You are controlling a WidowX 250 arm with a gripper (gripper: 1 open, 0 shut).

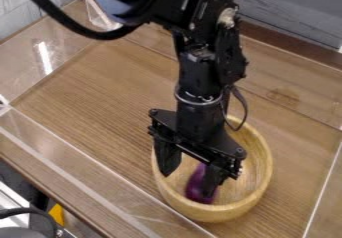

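My black gripper [197,157] hangs low over a yellow bowl [251,194] at the lower middle of the camera view, its fingers open and reaching into the bowl. A purple object [201,185] lies in the bowl beneath the gripper, partly hidden by it.
The bowl stands on a wooden surface [87,112] with clear room to the left and right. A clear plastic edge runs along the lower left, with dark items and a small yellow piece beyond it. A grey wall is at the back.
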